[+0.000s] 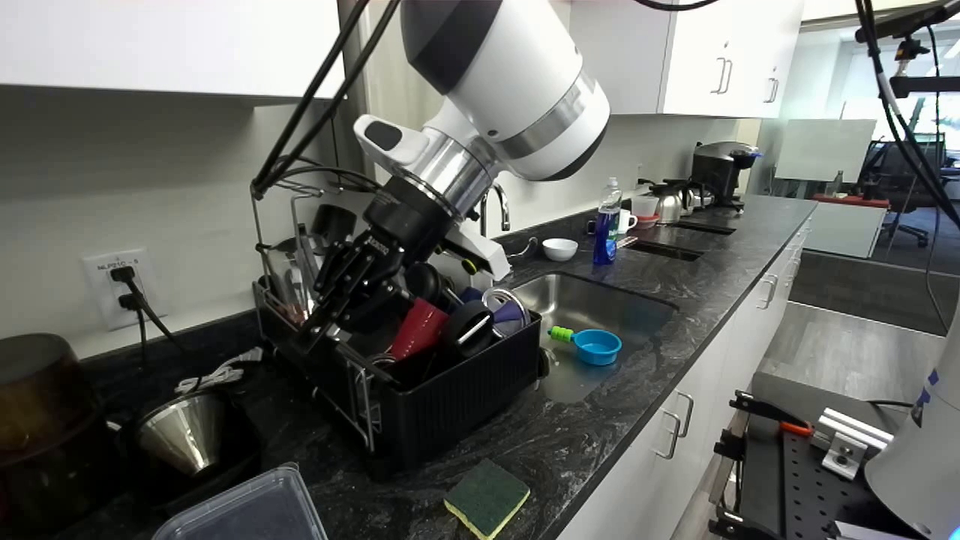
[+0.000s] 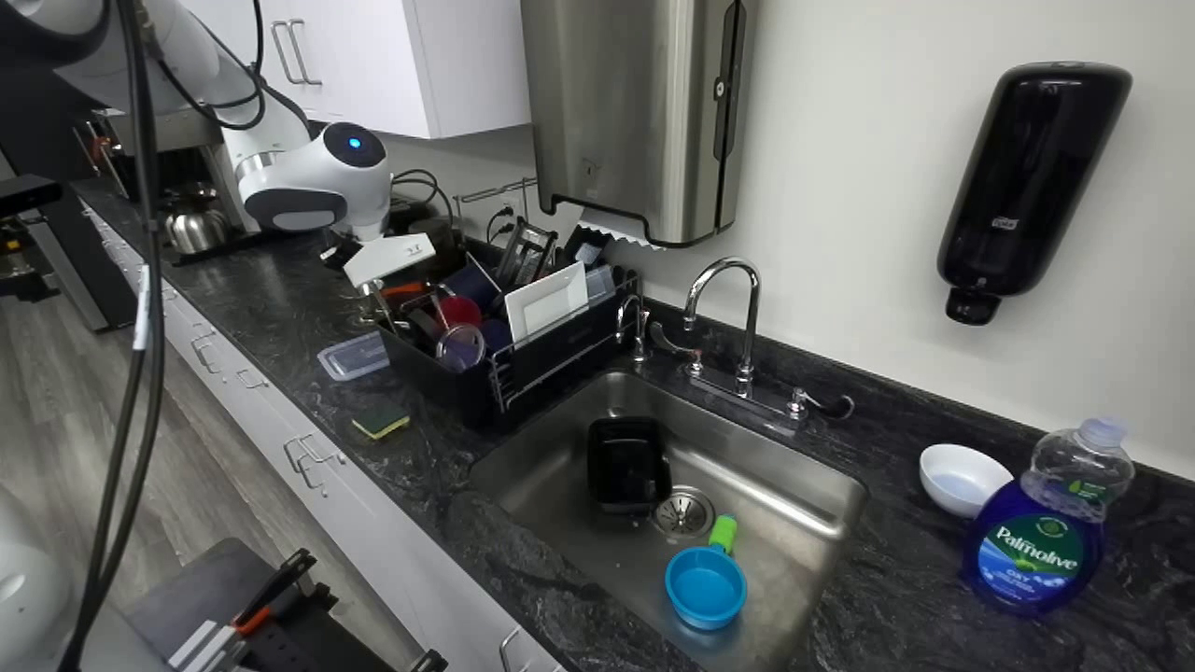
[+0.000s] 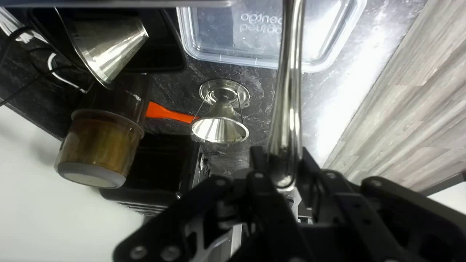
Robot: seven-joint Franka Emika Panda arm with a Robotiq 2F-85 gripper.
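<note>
A long, shiny metal utensil handle (image 3: 288, 87) runs up through the wrist view, its rounded end pinched between the black fingers of my gripper. The utensil's other end is out of that view. In exterior view 1 my gripper (image 1: 310, 334) points down and left at the near-left side of the black dish rack (image 1: 468, 396), about level with its rim. Whether it touches the rack cannot be told. In exterior view 2 the fingers are hidden behind the rack's contents and the white wrist housing.
The rack holds a red cup (image 1: 418, 325) and other crowded dishes. A clear plastic container (image 3: 257, 59), a steel cone (image 3: 107, 48), a small funnel stand (image 3: 220, 126) and an amber-brown canister (image 3: 98, 144) crowd the counter. A sponge (image 1: 487, 498) lies before the rack.
</note>
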